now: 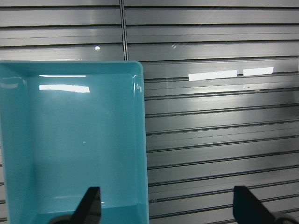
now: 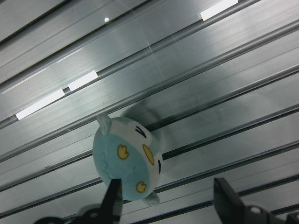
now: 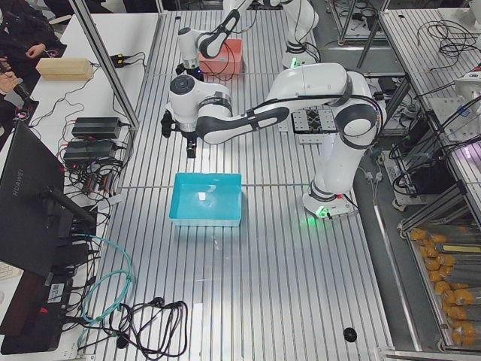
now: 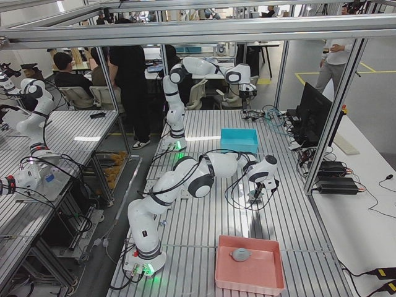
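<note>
My left gripper (image 3: 179, 139) stands open and empty above the slatted table, behind the empty cyan tray (image 3: 205, 197) in the camera left view; that tray fills the left of the left wrist view (image 1: 70, 135). My right gripper (image 4: 260, 192) is open above a round light-blue and white plush toy (image 2: 121, 158) with yellow patches, lying on the slats at the lower middle of the right wrist view, with nothing held between the fingers.
A pink tray (image 4: 247, 272) holding a small grey item (image 4: 241, 253) sits near the right arm's base. A monitor (image 3: 30, 203) and cables line one table edge. Bare slats surround the cyan tray.
</note>
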